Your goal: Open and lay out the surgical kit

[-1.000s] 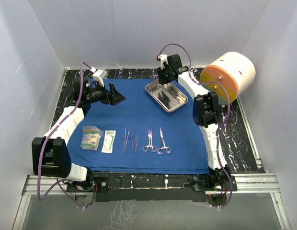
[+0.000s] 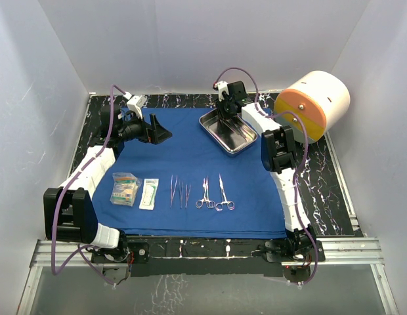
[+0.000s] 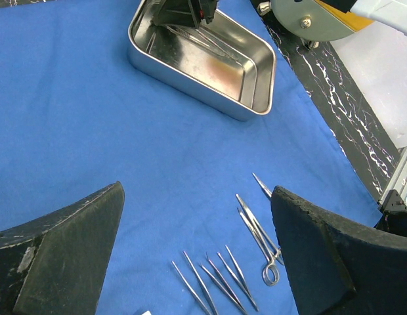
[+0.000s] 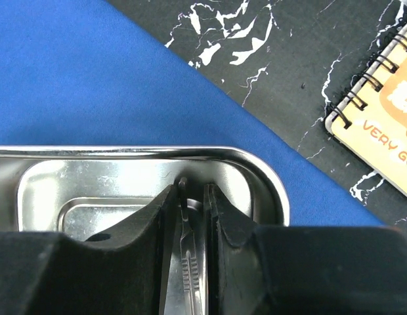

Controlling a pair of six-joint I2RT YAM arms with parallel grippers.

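Note:
In the top view, the steel tray (image 2: 231, 146) sits at the back right of the blue cloth. My right gripper points down into one end of it, its fingers part open. Between those fingers, with some gap showing, lies a slim metal handle (image 4: 188, 259) flat in the tray; its lower part is hidden. More thin instruments (image 3: 202, 41) lie in the tray in the left wrist view. Over the cloth's left side my left gripper hangs open and empty. Laid out along the front are tweezers (image 2: 172, 190) and scissor-like tools (image 2: 205, 195).
A gauze packet (image 2: 125, 189) and a white packet (image 2: 149, 193) lie at the front left. A large cream and orange container (image 2: 315, 105) stands right of the tray. Beyond the cloth is a spiral notebook (image 4: 381, 105). The cloth's middle (image 2: 171, 154) is clear.
My right gripper has come lower into the tray over the last second, and its arm has shifted slightly left. The left arm and the laid-out instruments have stayed put.

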